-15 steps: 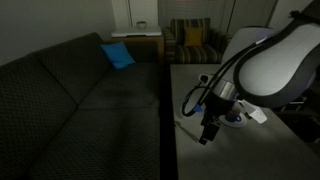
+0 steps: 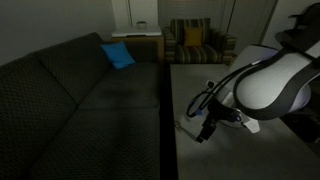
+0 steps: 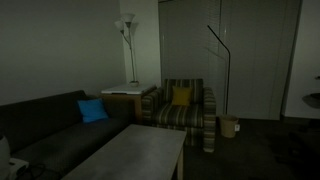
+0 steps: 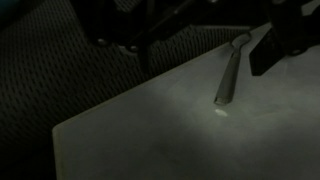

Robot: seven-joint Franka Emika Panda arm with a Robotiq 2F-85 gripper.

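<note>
A thin utensil with a slim handle (image 4: 229, 80) lies on the pale tabletop, running from near the table edge toward the middle. It shows only faintly as a light strip (image 2: 187, 132) at the table's left side in exterior view 1. My gripper (image 2: 199, 119) hangs low over that part of the table, fingers pointing down. In the wrist view the dark fingers (image 4: 264, 55) stand wide apart, so the gripper is open. The utensil appears between and beyond them, with no visible grasp. Darkness hides the exact height above the table.
A dark sofa (image 2: 105, 110) runs along the table's left side. A white object (image 2: 250, 125) sits behind the gripper, partly hidden by the arm. A striped armchair (image 3: 183, 107) stands past the far end.
About a second ago my gripper was slightly closer to the camera than it is now. The white object is more covered by the arm.
</note>
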